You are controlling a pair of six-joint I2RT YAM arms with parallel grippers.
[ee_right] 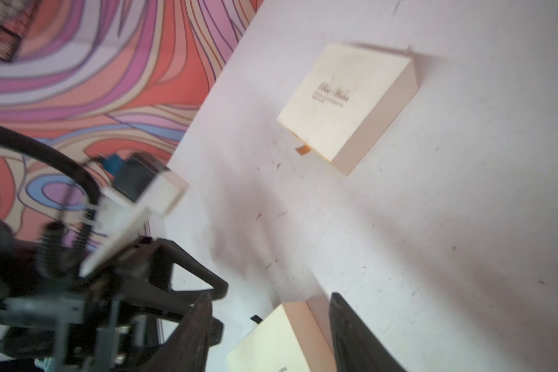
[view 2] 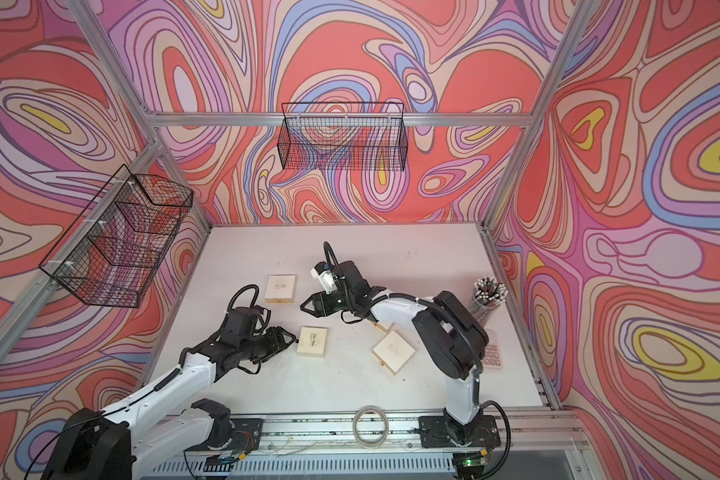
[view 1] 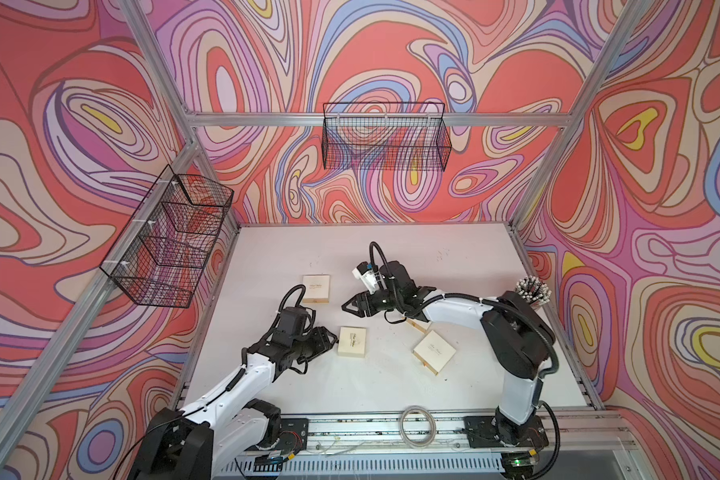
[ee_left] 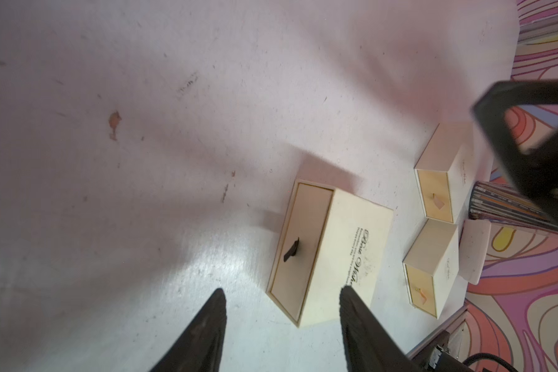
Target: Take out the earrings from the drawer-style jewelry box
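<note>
A cream drawer-style box [view 1: 352,342] with printed lettering lies closed on the table between my two arms. In the left wrist view, a small black pull tab sticks out of the drawer front of this box [ee_left: 344,254], on the side facing my left gripper. My left gripper [view 1: 333,339] is just left of that face, its fingers apart and empty. My right gripper [view 1: 350,308] hovers beyond the box's far side, also open with nothing between its fingertips. In the right wrist view only a far corner of the box [ee_right: 272,344] shows. No earrings are visible.
Another cream box [view 1: 317,288] lies at the back left. Two more sit to the right: one in plain view [view 1: 434,352], one mostly under my right arm. A holder of pens [view 1: 533,291] stands at the right edge. The front middle table is bare.
</note>
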